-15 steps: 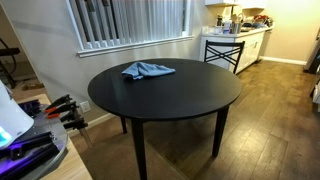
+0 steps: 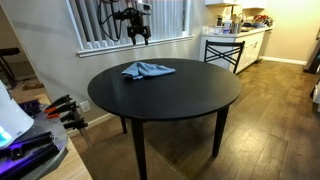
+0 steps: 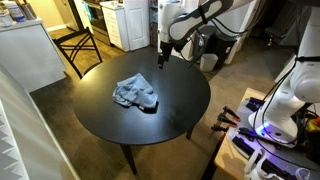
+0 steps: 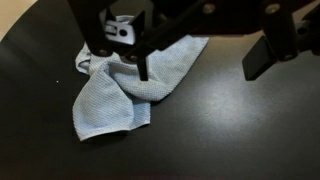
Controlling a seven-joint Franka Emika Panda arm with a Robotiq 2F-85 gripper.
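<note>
A crumpled light-blue cloth (image 2: 148,70) lies on the black round table (image 2: 185,95), toward its back left in exterior view 1. Exterior view 2 shows the same cloth (image 3: 136,92) spread in loose folds near the middle of the tabletop. My gripper (image 2: 140,39) hangs in the air above the table's far side, clear of the cloth. Seen from the wrist, the open gripper has its two fingers wide apart, and nothing is held between them. The cloth (image 4: 125,98) is below and mostly to the left, its upper part hidden behind the gripper.
A dark chair (image 2: 223,54) stands behind the table. My arm's base is at the table's side, on a wooden stand (image 3: 232,160). Most of the tabletop around the cloth is bare.
My gripper has come down into exterior view 1 from its top edge, moving lower and to the right. The cloth looks unmoved.
</note>
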